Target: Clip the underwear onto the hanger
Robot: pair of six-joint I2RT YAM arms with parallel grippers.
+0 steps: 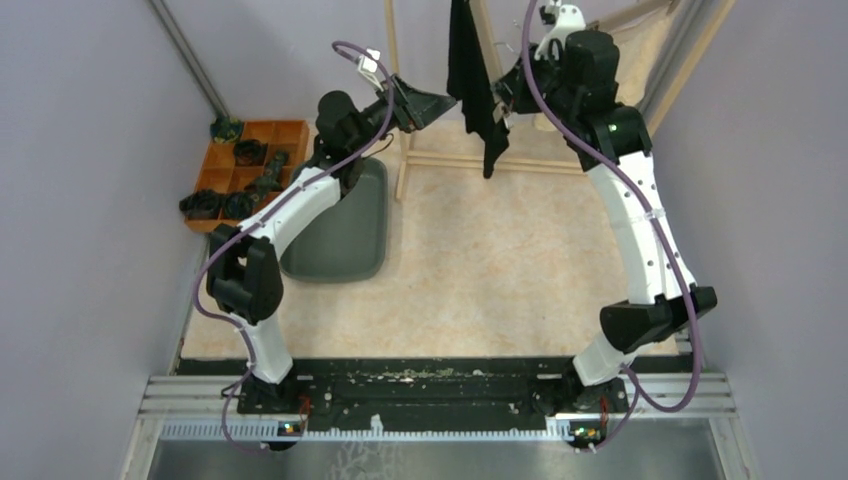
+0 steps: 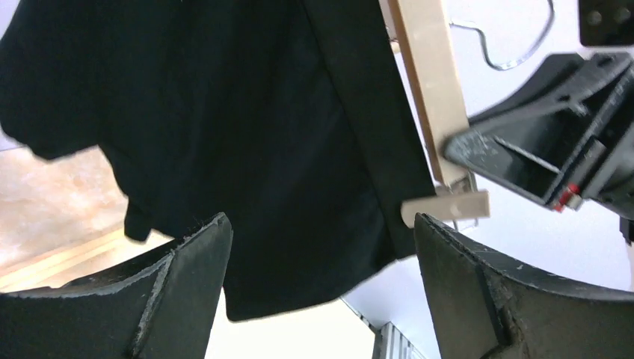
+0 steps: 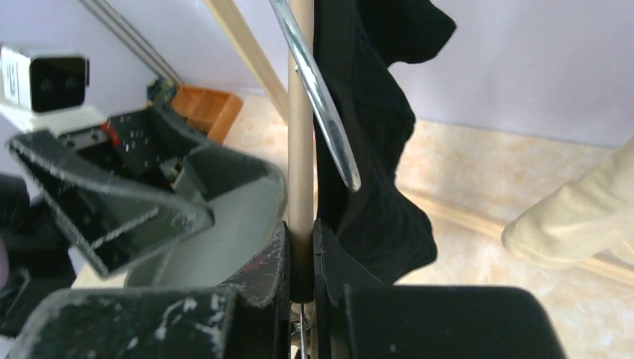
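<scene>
Black underwear (image 1: pixel 470 90) hangs beside the wooden hanger (image 2: pixel 434 90), filling much of the left wrist view. My right gripper is shut on the hanger's wooden bar, with a metal hook running alongside it. My left gripper (image 1: pixel 440 105) is open just left of the underwear, its fingers pointing toward the cloth, nothing between them.
A wooden rack (image 1: pixel 540 165) stands at the back, with a cream garment (image 3: pixel 561 217) hanging at the right. A grey tray (image 1: pixel 335 245) and an orange divided box (image 1: pixel 220 175) with black items sit at the left. The table middle is clear.
</scene>
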